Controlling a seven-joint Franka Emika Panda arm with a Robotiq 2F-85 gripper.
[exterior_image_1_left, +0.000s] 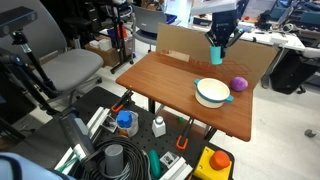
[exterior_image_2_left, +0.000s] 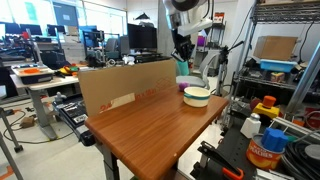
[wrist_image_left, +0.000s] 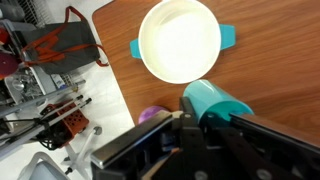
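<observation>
A teal cup (exterior_image_1_left: 216, 55) hangs above the table, and my gripper (exterior_image_1_left: 218, 43) is shut on it. In the wrist view the cup (wrist_image_left: 208, 97) sits between the dark fingers, close to the pot and partly hidden by them. The cream-coloured pot (exterior_image_1_left: 212, 94) with teal handles stands upright on the brown table (exterior_image_1_left: 165, 82); its inside (wrist_image_left: 178, 42) looks empty from above. The cup is raised clear of the pot, a little behind it in exterior view 1. A purple round object (exterior_image_1_left: 238, 84) lies beside the pot.
A brown board (exterior_image_2_left: 125, 88) stands along the table's back edge. Clamps (exterior_image_1_left: 182, 140) grip the front edge. Past that edge are a blue-topped container (exterior_image_1_left: 125, 120), a white bottle (exterior_image_1_left: 158, 127) and coiled cables. The table's left half is clear.
</observation>
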